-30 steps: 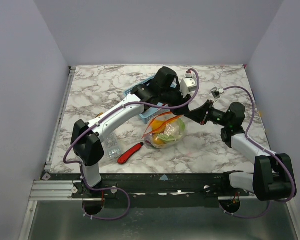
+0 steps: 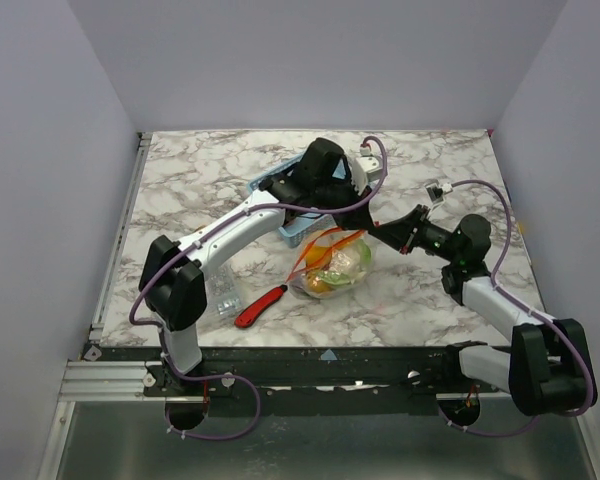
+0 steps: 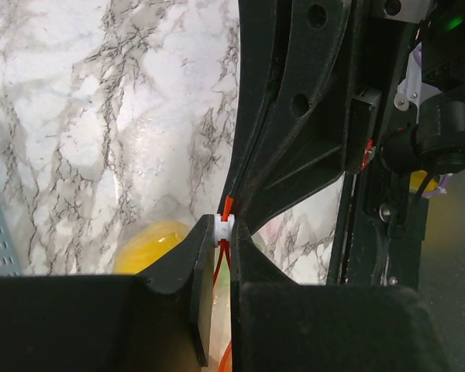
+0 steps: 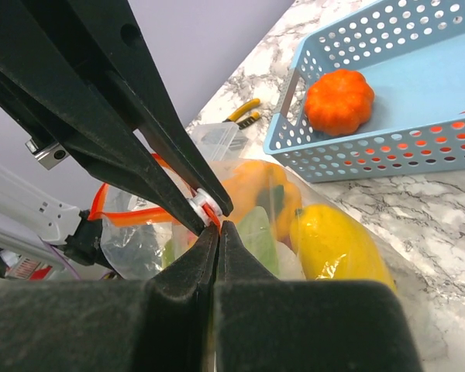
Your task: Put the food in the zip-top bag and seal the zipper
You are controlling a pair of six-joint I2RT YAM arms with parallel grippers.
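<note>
The clear zip top bag (image 2: 330, 270) with an orange zipper stands in the table's middle, holding yellow, orange and green food (image 4: 337, 240). My left gripper is shut on the white zipper slider (image 3: 222, 228) at the bag's top corner. My right gripper is shut right beside it, its tips at the orange zipper edge; whether anything thin is between them is hard to tell. The two grippers nearly touch.
A blue perforated basket (image 4: 364, 151) with an orange food item (image 4: 339, 101) sits behind the bag. A red-handled tool (image 2: 260, 306) lies front left, near a clear container (image 2: 222, 295). The right of the table is clear.
My left gripper has shifted slightly down and to the left, staying together with the right one at the bag's top corner.
</note>
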